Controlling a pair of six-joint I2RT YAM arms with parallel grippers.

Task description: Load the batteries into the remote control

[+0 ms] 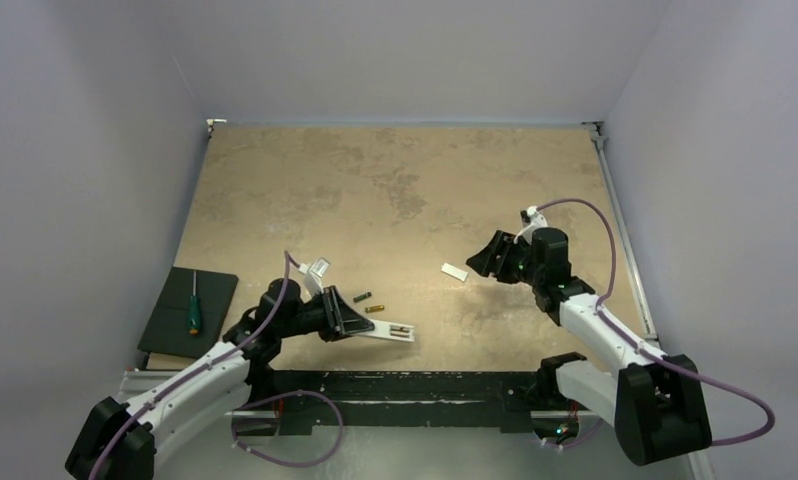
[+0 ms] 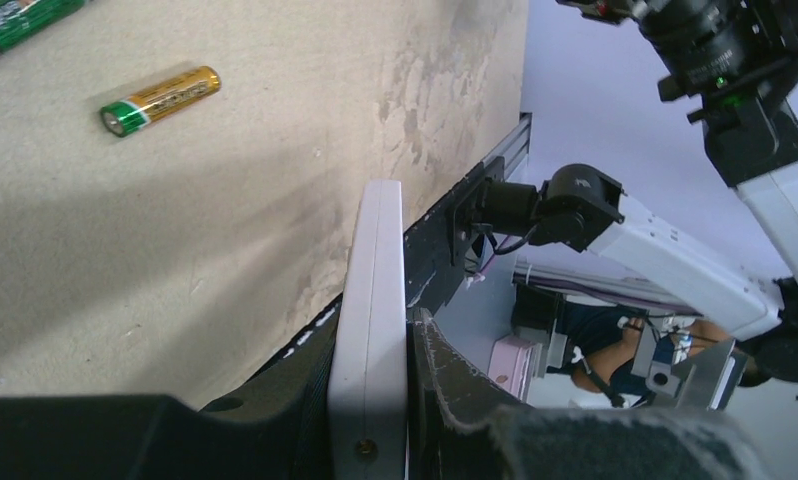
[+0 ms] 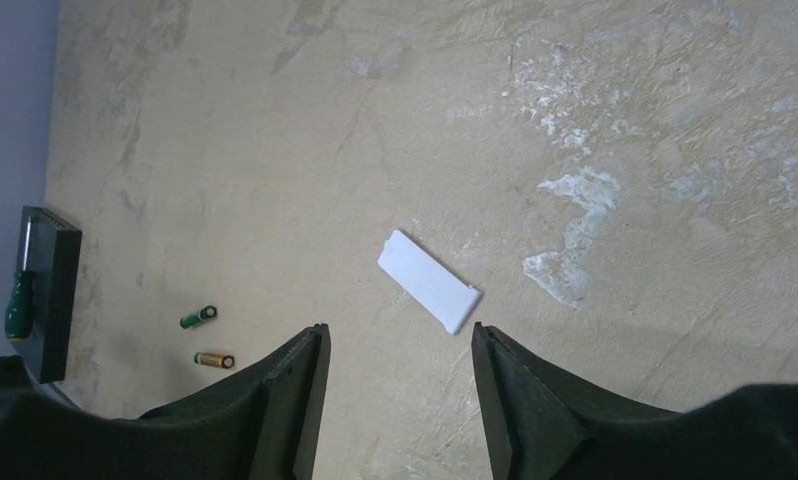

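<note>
My left gripper [image 1: 363,325] is shut on the white remote control [image 1: 387,330], which shows edge-on in the left wrist view. In the top view, the remote's battery compartment faces up near its free end, with dark and coppery shapes inside. Two batteries lie on the table just beyond it: a gold and green battery [image 2: 165,100] and a dark green battery [image 2: 23,28]. The white battery cover [image 3: 430,280] rests flat on the table. My right gripper stands open near it, apart from the cover, nothing between its fingers.
At the left, a black box [image 1: 211,287] carries a green-handled screwdriver [image 1: 194,312]. A dark rail [image 1: 425,386] borders the table's front edge. The back and middle of the tabletop [image 1: 375,190] are bare.
</note>
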